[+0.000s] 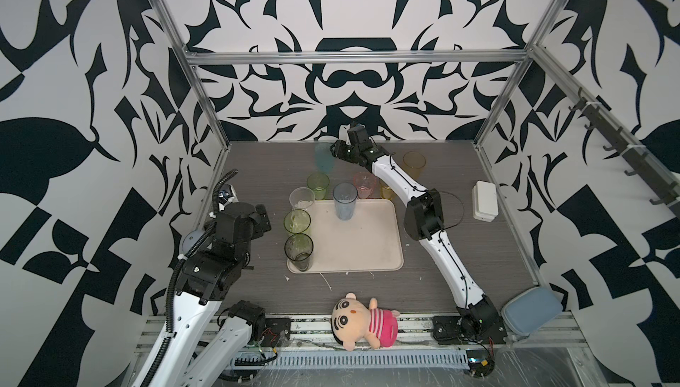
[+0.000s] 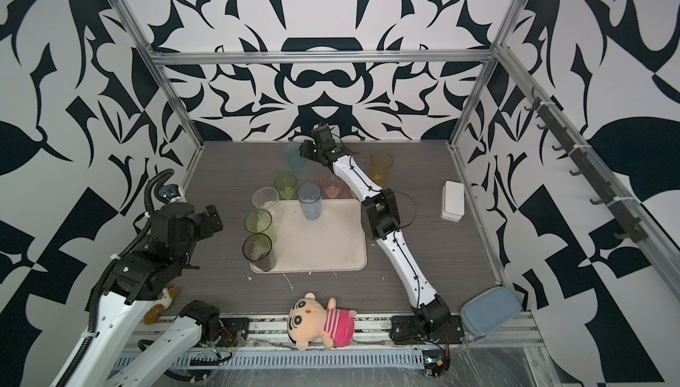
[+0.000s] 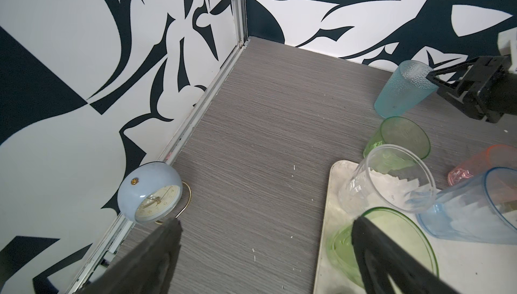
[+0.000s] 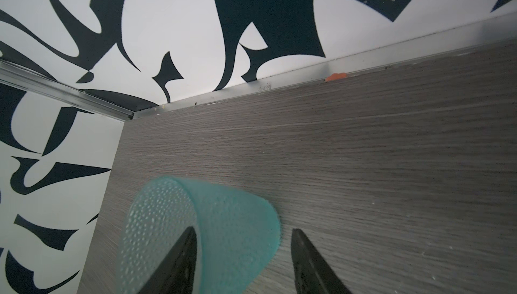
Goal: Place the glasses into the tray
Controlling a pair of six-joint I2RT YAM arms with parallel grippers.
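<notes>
The beige tray holds several glasses, including a dark glass, a green glass and a light blue glass. More glasses stand behind it, including a pink glass. My right gripper is at the rim of the teal glass at the back, one finger over the rim, the other apart from it; it stands part open, not closed on the glass. My left gripper is open and empty at the tray's left.
An amber glass stands at the back right, a white box farther right. A clock sits by the left wall, a doll along the front edge. The tray's centre and right are clear.
</notes>
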